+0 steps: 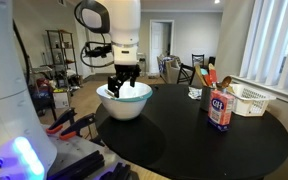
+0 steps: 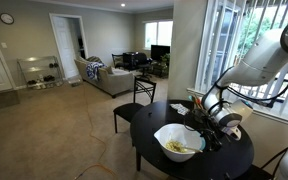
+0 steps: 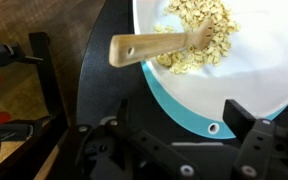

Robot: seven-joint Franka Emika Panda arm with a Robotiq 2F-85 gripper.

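A white bowl (image 1: 124, 106) with a light blue band at its rim stands on the dark round table. Pale flakes like oats (image 3: 199, 15) lie inside it in the wrist view. A wooden spoon (image 3: 149, 46) rests in the flakes, its handle reaching out past the rim. My gripper is open, with nothing between its fingers, and looks down over the near rim of the bowl. From the first exterior view, the gripper (image 1: 126, 74) hangs just above the bowl. The second exterior view also shows the bowl (image 2: 180, 141), near the table's edge.
A red and blue carton (image 1: 220, 109) stands to the right on the table. Behind it are a holder with utensils (image 1: 207, 84) and a white basket (image 1: 250, 98). Black clamps with red handles are close to the bowl's left. The table's front middle is clear.
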